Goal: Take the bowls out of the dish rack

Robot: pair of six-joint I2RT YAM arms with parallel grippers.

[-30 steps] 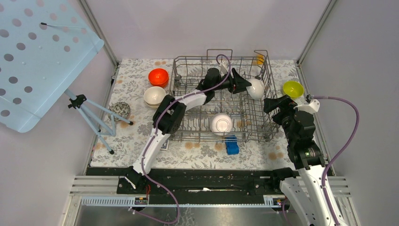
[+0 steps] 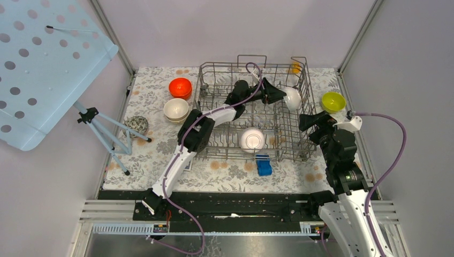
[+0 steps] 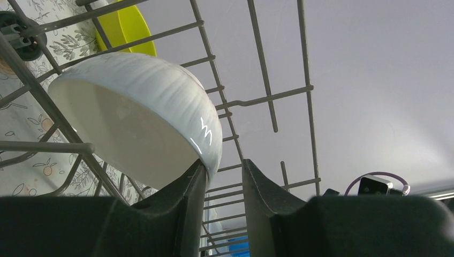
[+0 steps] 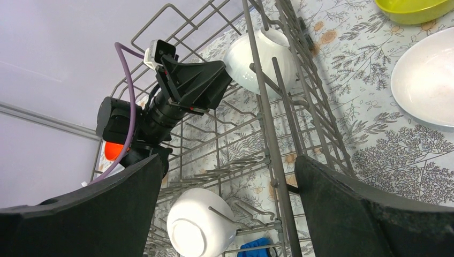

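Note:
One white bowl (image 2: 292, 100) leans on its side against the right side of the dish rack (image 2: 225, 157). My left gripper (image 2: 283, 95) reaches to its left edge. In the left wrist view, one fingertip (image 3: 199, 170) meets the rim of this bowl (image 3: 160, 91), while a bare gap separates it from the other finger. A second white bowl (image 2: 252, 139) rests upside down near the rack's front. Beside the rack's right wall, my right gripper stands open, the wall's wires showing between its fingers in the right wrist view.
Left of the rack stand red bowls (image 2: 180, 88), cream bowls (image 2: 176, 109) and a patterned bowl (image 2: 137, 125). A yellow-green bowl (image 2: 333, 101) is on the right; a white bowl (image 4: 428, 77) shows near it. A blue object (image 2: 263, 165) lies at the rack's front.
The rack and the leaning bowl have shifted slightly to the right, and the left gripper's tip has shifted a little with them. The right arm has barely moved.

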